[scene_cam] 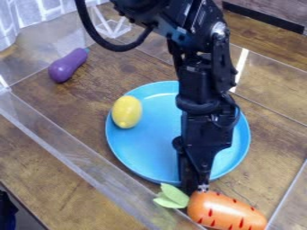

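Note:
A toy carrot (225, 212) with pale green leaves lies at the lower right, in front of a blue plate (135, 144). My black gripper (195, 185) reaches down over the plate's front beside the leafy end of the carrot, shut on the plate's front rim; its fingertips are partly hidden. A yellow oval toy (127, 110) sits on the left side of the plate.
A purple eggplant toy (68, 66) lies at the upper left on the wooden table (54, 162). A clear strip runs diagonally across the lower left. The right of the table is mostly bare.

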